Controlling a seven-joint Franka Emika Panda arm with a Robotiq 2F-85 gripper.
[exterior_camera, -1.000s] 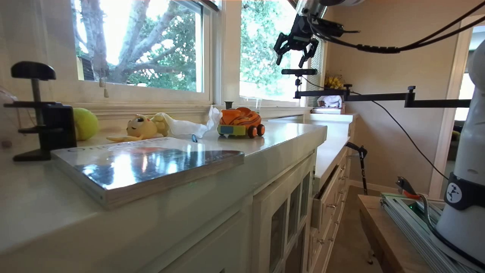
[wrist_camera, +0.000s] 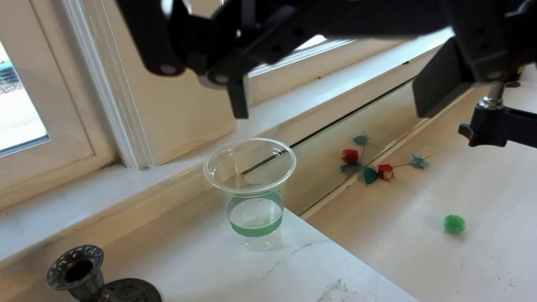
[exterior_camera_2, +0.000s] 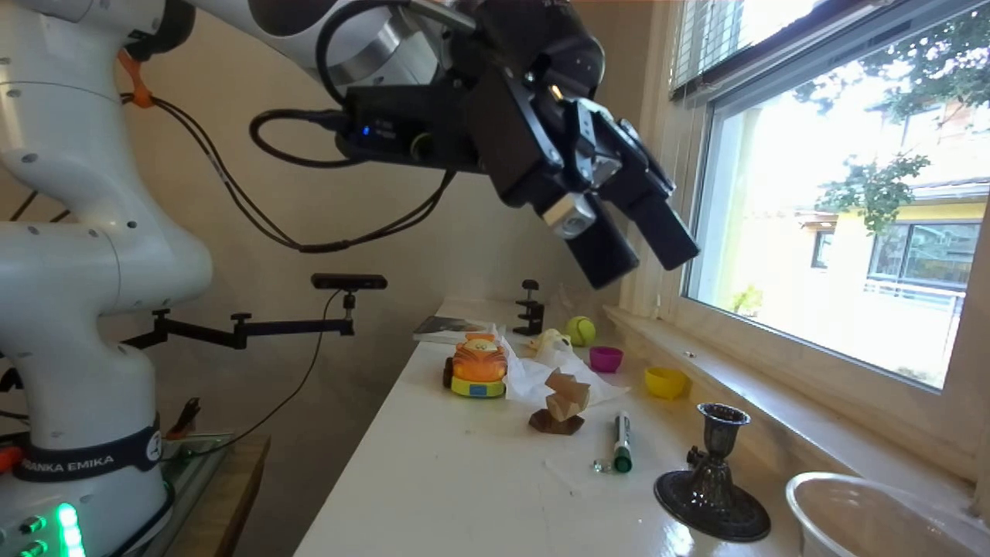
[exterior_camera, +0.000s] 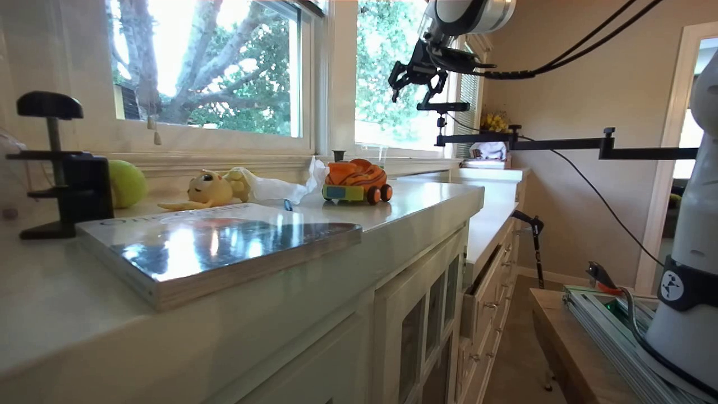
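My gripper (exterior_camera_2: 645, 260) hangs high above the counter near the window, its fingers apart and nothing between the fingers. In the wrist view a clear plastic cup (wrist_camera: 255, 214) with a green band stands upright near the counter's edge, below the gripper and apart from it. Left of it is a dark metal candle holder (wrist_camera: 80, 272), partly cut off by the frame. Seen from the second exterior view, the candle holder (exterior_camera_2: 712, 487) stands upright, with the rim of a clear cup (exterior_camera_2: 863, 510) at the lower right corner.
An orange toy car (exterior_camera_2: 479, 365), a green marker (exterior_camera_2: 622, 442), a brown crumpled piece (exterior_camera_2: 564, 401), a magenta cup (exterior_camera_2: 605, 358) and a yellow cup (exterior_camera_2: 665, 381) lie along the counter. On the lower surface sits a green spiky ball (wrist_camera: 454, 224). The counter's front strip has a book on it.
In the first exterior view, my gripper has shifted left toward the window and slightly down, still open. The objects on the counter have not moved.
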